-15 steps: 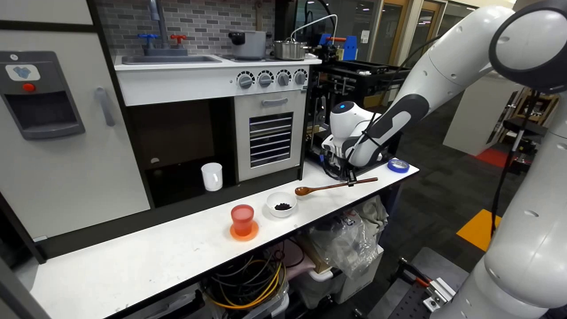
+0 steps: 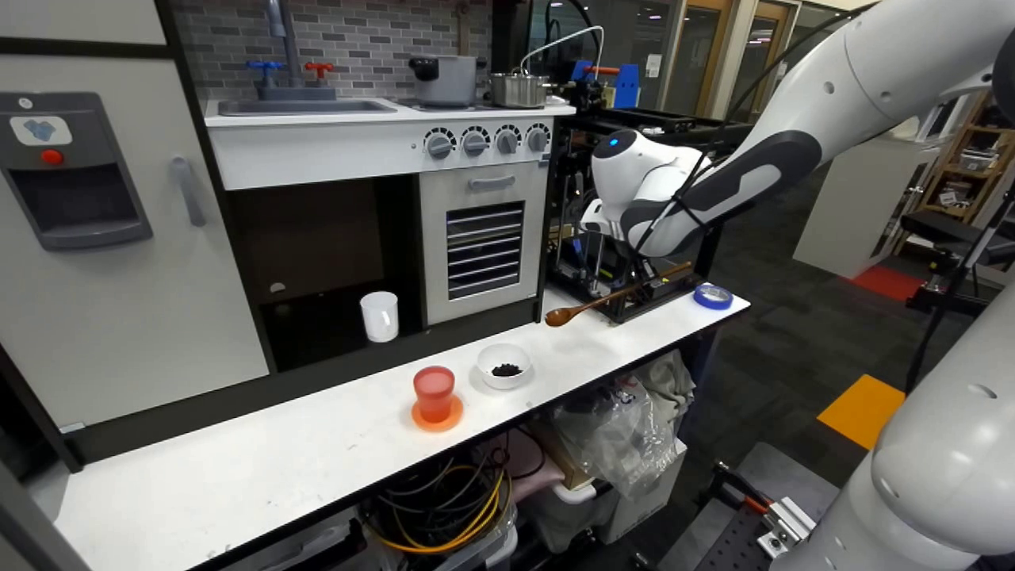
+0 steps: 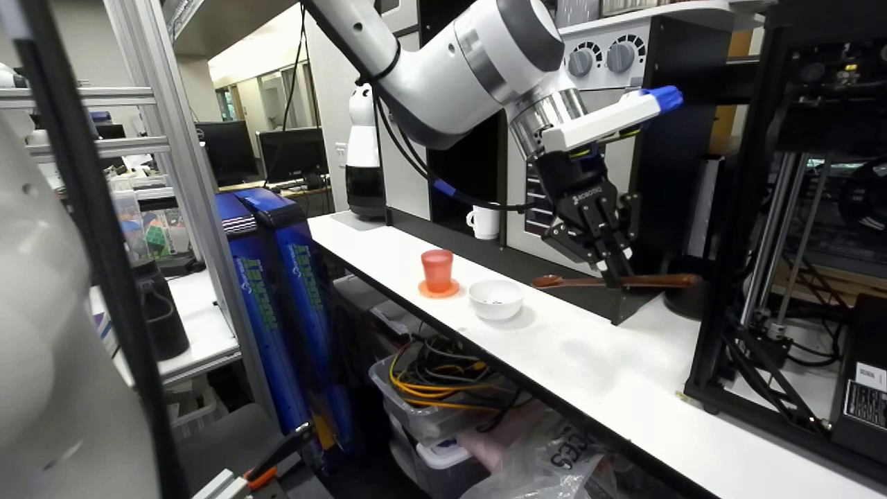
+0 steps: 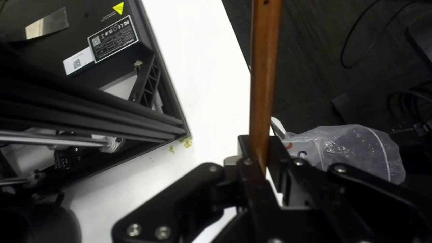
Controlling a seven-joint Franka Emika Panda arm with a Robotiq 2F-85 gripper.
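A brown wooden spoon (image 3: 574,282) is held off the white bench, its bowl end pointing toward the white bowl. My gripper (image 3: 616,278) is shut on the spoon's handle; in the wrist view the handle (image 4: 264,81) runs up from between the fingertips. The white bowl (image 2: 488,361) holds small dark pieces and stands on the bench, with the spoon's bowl end apart from it, up and to the right in exterior view 1. Beside it, a red translucent cup (image 2: 434,394) stands on an orange saucer (image 2: 452,419).
A white mug (image 2: 380,317) stands at the toy kitchen's open compartment. Blue tape (image 2: 713,296) lies at the bench's right end. A black printer frame (image 3: 707,391) borders the bench near the arm. The left of the bench (image 2: 238,476) is clear.
The arm has lifted the spoon higher and carried it to the right and back, away from the bowl in exterior view 1. Bowl, cup and saucer have stayed put.
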